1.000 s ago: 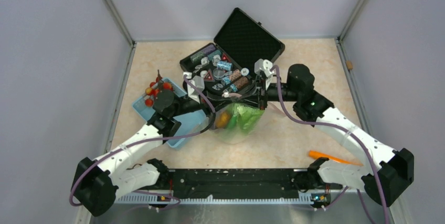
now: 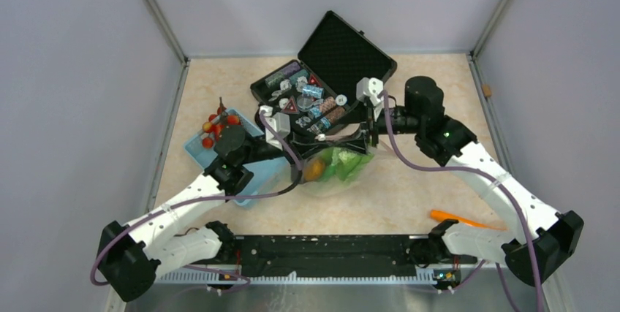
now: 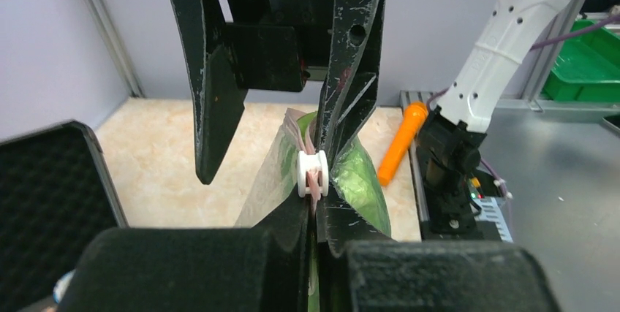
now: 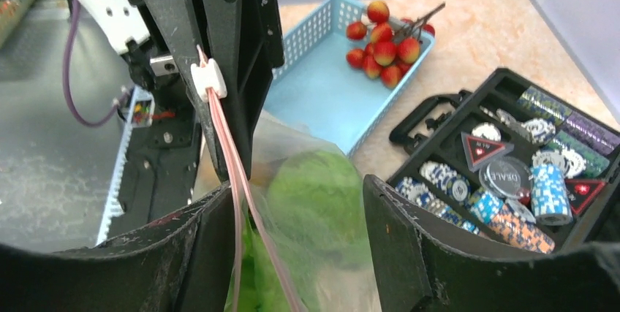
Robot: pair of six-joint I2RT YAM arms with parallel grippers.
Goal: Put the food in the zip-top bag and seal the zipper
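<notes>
The clear zip top bag [image 2: 314, 188] stands mid-table, with green leaves [image 2: 345, 164] and an orange-yellow item [image 2: 314, 170] visible inside. Its pink zipper strip [image 4: 232, 153] carries a white slider [image 3: 313, 173], which sits at the fingertips of my left gripper. That gripper is shut, the strip's thin edge passing between its fingers. Over the bag mouth my right gripper stands open, and in the right wrist view the strip runs between its spread fingers, closer to the left one. In the left wrist view the right fingers [image 3: 352, 56] straddle the space above the slider.
A blue basket [image 4: 322, 56] holding red tomatoes [image 4: 387, 45] stands on the left. Behind the bag lies an open black case [image 2: 343, 56] with chips and cards. An orange stick-like object [image 2: 468, 221] rests at front right; the table's right side is mostly clear.
Both wrists have shifted slightly to the right, and the left one sits a little nearer the front. The bag stays in nearly the same place.
</notes>
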